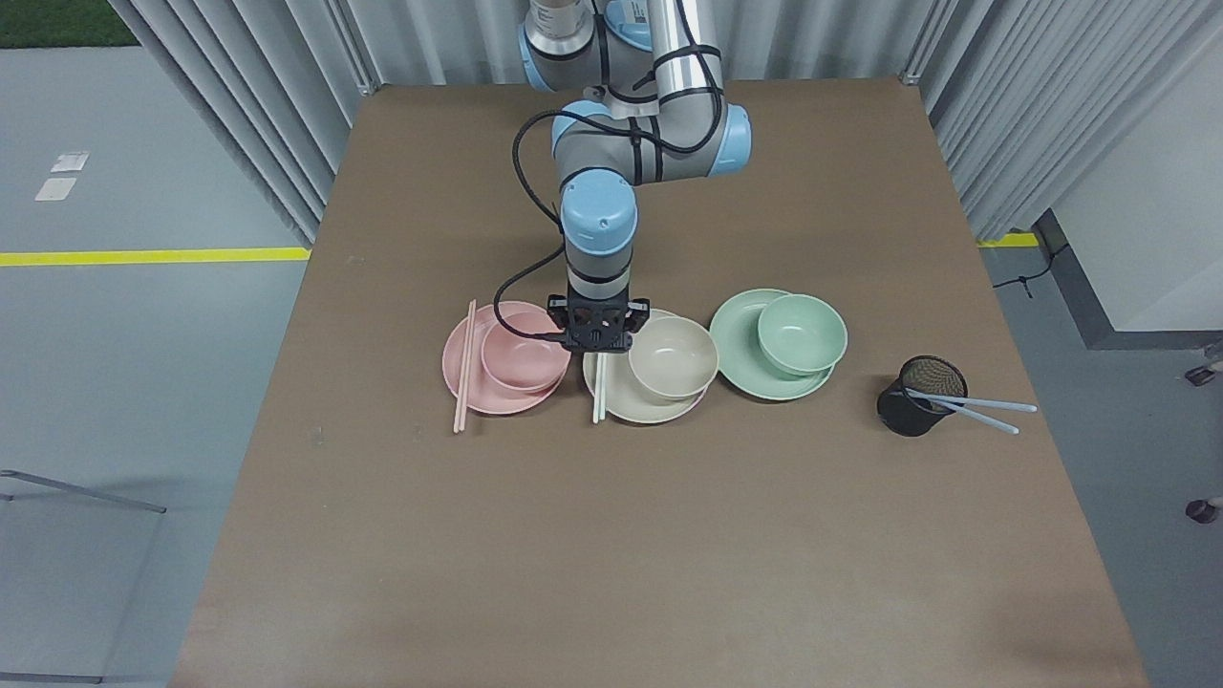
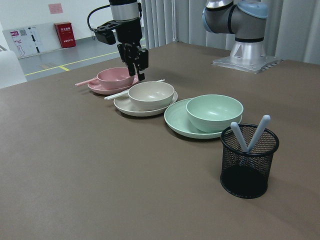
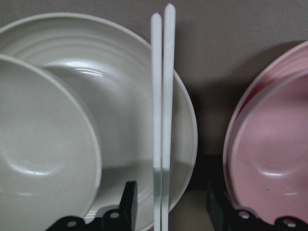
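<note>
My gripper hangs open just above the white chopsticks (image 3: pixel 164 115), which lie along the edge of the white plate (image 3: pixel 120 120); its two fingers straddle them in the wrist view, one over the plate, the other beside the pink bowl (image 3: pixel 269 149). The white bowl (image 1: pixel 673 357) sits on that plate. The pink bowl rests on a pink plate (image 1: pixel 458 361), with pink chopsticks (image 1: pixel 464 378) across its left side in the front view. A green bowl (image 1: pixel 802 333) stands on a green plate (image 1: pixel 737 367) to the right.
A black mesh holder (image 1: pixel 906 413) with two light chopsticks (image 1: pixel 992 420) leaning in it stands right of the green plate. The near half of the table (image 1: pixel 654 550) is clear.
</note>
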